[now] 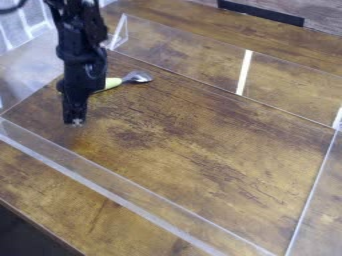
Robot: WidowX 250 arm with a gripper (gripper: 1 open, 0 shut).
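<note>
My black gripper (75, 118) reaches down low over the wooden floor at the left of the enclosure, its tip near the surface. It looks shut, with nothing visible between its fingers. Behind it lies a pale yellow-green item (110, 83), partly hidden by the arm, and beside that a silver spoon-like head (138, 77); whether they are one utensil I cannot tell.
Clear low walls (243, 72) border the wooden work area (201, 150). Most of the middle and right is bare. A dark strip (261, 14) sits beyond the back edge.
</note>
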